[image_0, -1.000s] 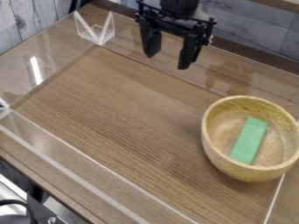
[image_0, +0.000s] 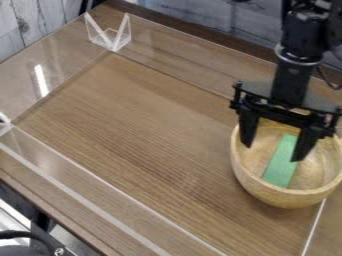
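My black gripper (image_0: 282, 118) is at the right of the camera view, over the back part of a wooden bowl (image_0: 274, 195), its fingers spread open. In the bowl lies a flat green block (image_0: 279, 161), apart from the fingers as far as I can see. The arm reaches in from the top right and covers the bowl's back rim.
A wooden table (image_0: 120, 130) is clear across its middle and left. A clear V-shaped stand (image_0: 110, 32) sits at the back left, and another pale piece is at the left edge. A dark area lies beyond the near-left corner.
My gripper has moved from the upper middle toward the right and forward, down to the bowl. The bowl and green block look unmoved.
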